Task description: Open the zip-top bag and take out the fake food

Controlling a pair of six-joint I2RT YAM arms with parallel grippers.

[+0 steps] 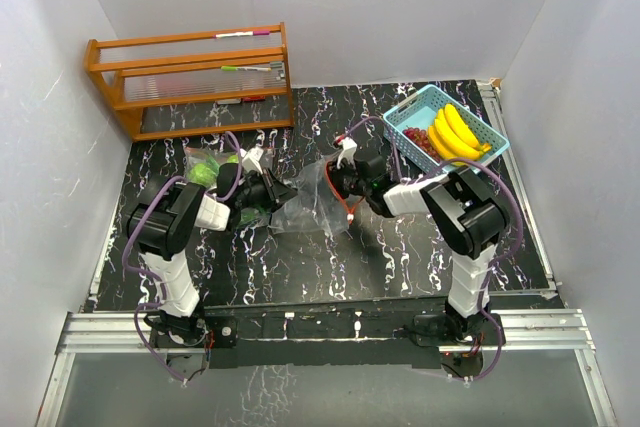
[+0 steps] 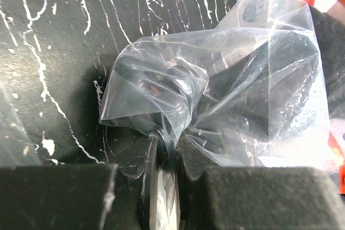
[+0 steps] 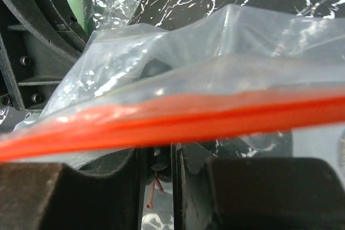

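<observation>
The clear zip top bag (image 1: 308,209) stretches between my two grippers, its red zip strip (image 3: 226,125) on the right side. My left gripper is shut on gathered plastic at the bag's left part. On the right, my right gripper (image 1: 338,179) is at the red-edged mouth, with the strip crossing in front of its fingers (image 3: 102,187) in the right wrist view. Between or just behind those fingers show dark round shapes and a thin brown stem (image 3: 151,192); whether they are gripped cannot be told. The fingers stand close together with a narrow gap.
Another clear bag (image 1: 200,157) with green items lies beneath and behind my left arm. At the back right, a light blue basket (image 1: 400,112) holds bananas (image 1: 455,132) and red grapes (image 1: 422,140). An orange wooden rack (image 1: 125,97) stands back left. The front middle table is bare.
</observation>
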